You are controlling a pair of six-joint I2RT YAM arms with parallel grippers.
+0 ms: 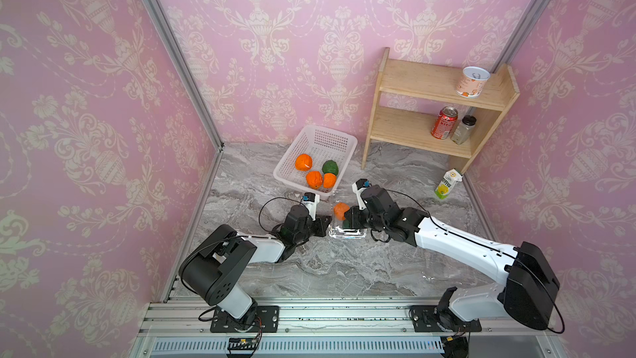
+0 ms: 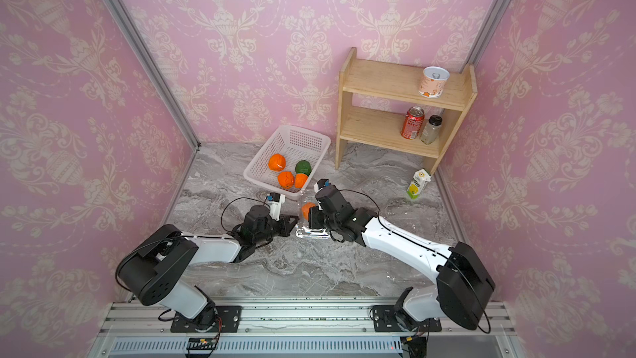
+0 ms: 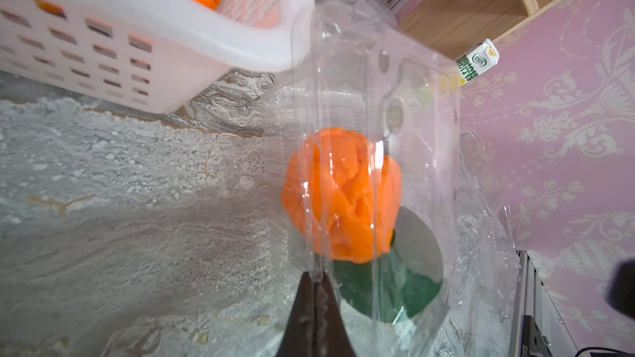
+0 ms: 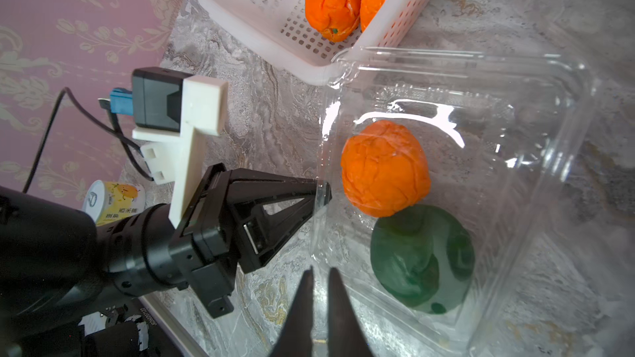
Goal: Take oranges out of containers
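Observation:
A clear plastic container (image 4: 522,119) holds an orange (image 4: 385,168) and a dark green fruit (image 4: 423,257) in the right wrist view. My left gripper is shut, its tips at the container's side wall; whether thin plastic lies between them cannot be told. My right gripper stands a little open near a container edge, with no fruit between its fingers. In the top left view, the orange (image 1: 341,210) shows between both grippers. A white basket (image 1: 285,167) behind holds several oranges (image 1: 303,162) and a green fruit (image 1: 330,167).
At the back right stands a wooden shelf (image 1: 410,134) with a tin (image 1: 473,82), a red can (image 1: 444,123) and a jar (image 1: 463,130). A juice carton (image 1: 448,184) sits on the right. At the front right of the table lies another clear plastic container.

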